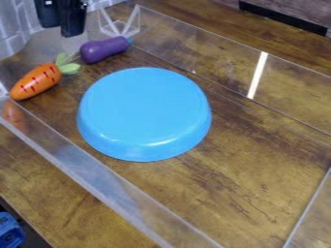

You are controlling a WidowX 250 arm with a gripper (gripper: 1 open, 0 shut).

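Observation:
A large blue round dish, turned bottom up (143,114), lies on the wooden floor of a clear-walled enclosure. To its upper left are an orange toy carrot with a green top (38,81) and a purple toy eggplant (106,48). The black gripper (62,27) is at the top left, above the toys and cut off by the frame edge; whether it is open or shut is unclear.
Clear plastic walls edge the wooden surface (246,165) on several sides. The right part of the floor is empty. A blue object (8,232) sits outside at the lower left.

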